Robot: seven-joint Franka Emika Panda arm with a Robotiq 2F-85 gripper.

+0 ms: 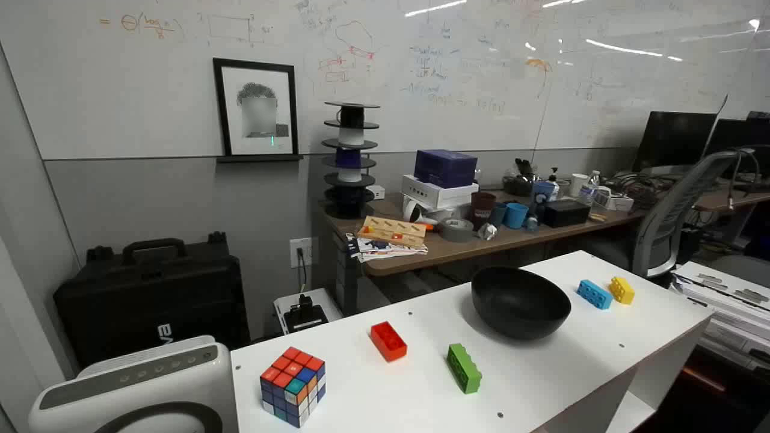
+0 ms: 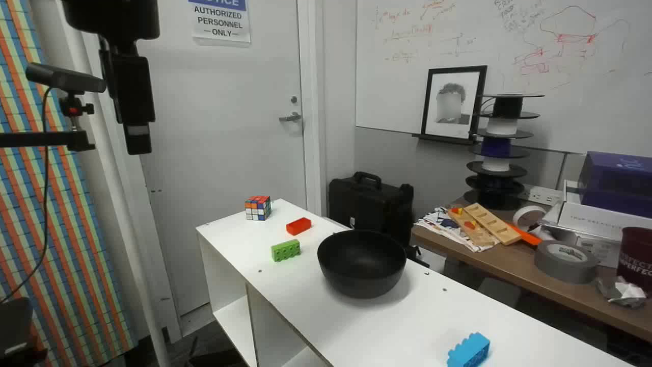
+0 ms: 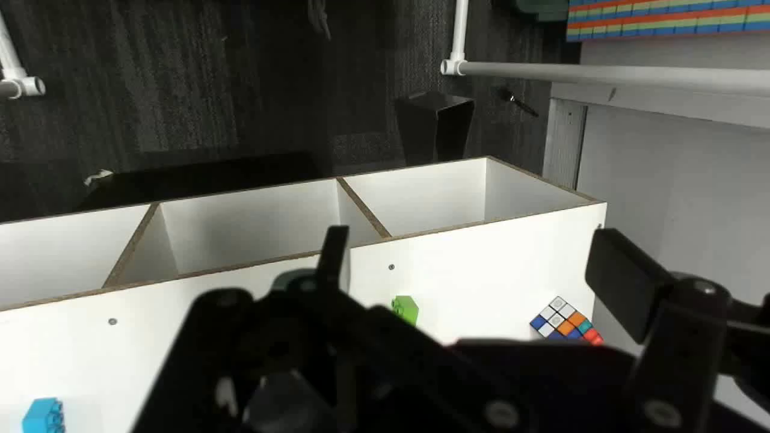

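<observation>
My gripper is open, its two fingers wide apart with nothing held between them. In exterior view 2 the gripper hangs at the upper left, well above the white tabletop. Standing on that top are a black bowl, a green block, a red block and a Rubik's cube. Beyond the bowl lie a blue block and a yellow block, close together. The wrist view catches the green block, the cube and the blue block; the bowl is hidden there.
The white shelf unit has open compartments along one side. Behind it runs a cluttered brown desk. A pale appliance is beside the cube's end, and a camera on a stand is near the arm.
</observation>
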